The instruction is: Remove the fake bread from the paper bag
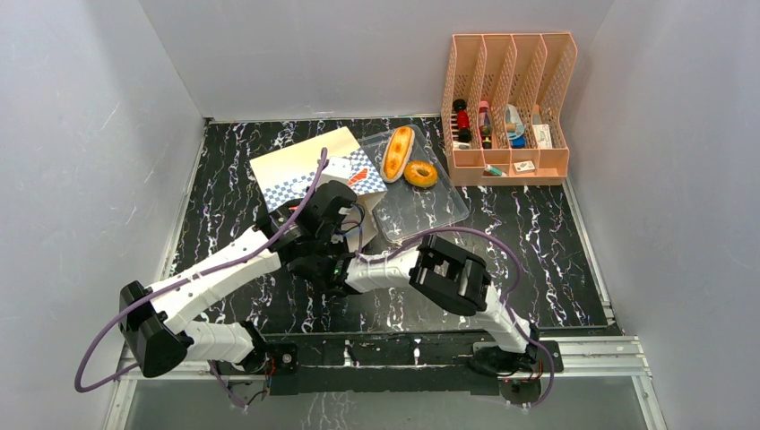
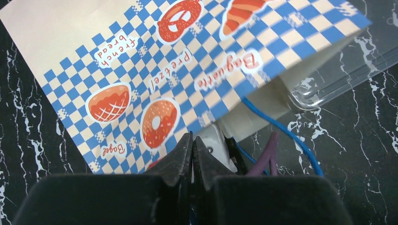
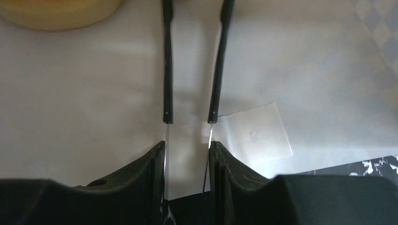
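The paper bag [image 1: 296, 161], cream with a blue-checked printed band, lies left of the tray, its mouth towards the arms and its top layer raised. My left gripper is shut at the edge of that printed layer; whether paper is between its fingers is hard to see. In the right wrist view, my right gripper reaches over cream paper inside the bag, its long prongs apart. A yellow-brown piece of bread [image 3: 61, 11] shows left of the prongs, partly out of frame. Something brownish, cut off at the top edge, lies near the prong ends.
On the clear tray [image 1: 421, 211] rest a long bread [image 1: 397, 152] and a ring-shaped bread [image 1: 420, 174]. A pink rack [image 1: 511, 170] with small items stands at the back right. Free table lies right of the tray. Both arms cover the bag's front.
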